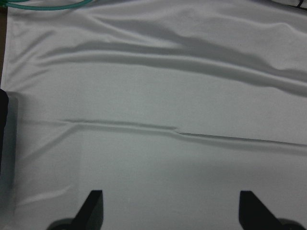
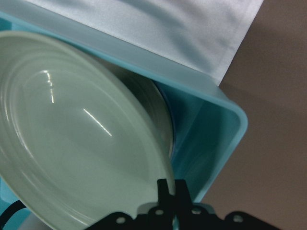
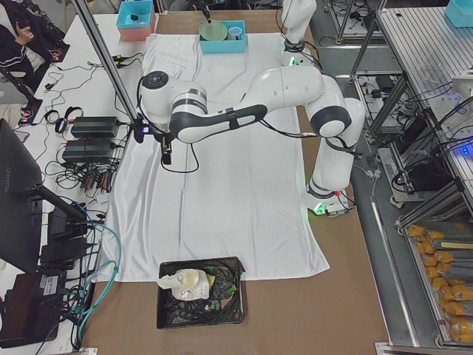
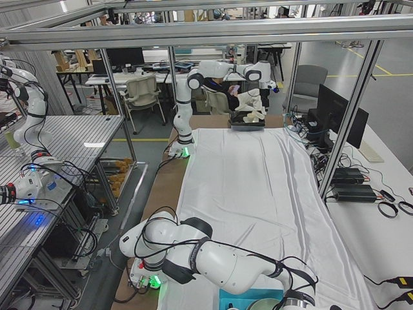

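Note:
A pale green plate (image 2: 72, 129) sits tilted in the light blue bin (image 2: 216, 139), over another dish (image 2: 158, 110); the bin (image 3: 222, 46) stands at the far end in the camera left view. My right gripper is shut on the plate's rim at the bin's edge. My left gripper is open over the white cloth (image 1: 182, 96), with nothing between its fingers.
A black tray (image 3: 199, 314) with a bag and other items stands at the opposite end of the brown table (image 3: 295, 318). The cloth between is clear. A monitor, cables and black boxes line the left side in the camera left view.

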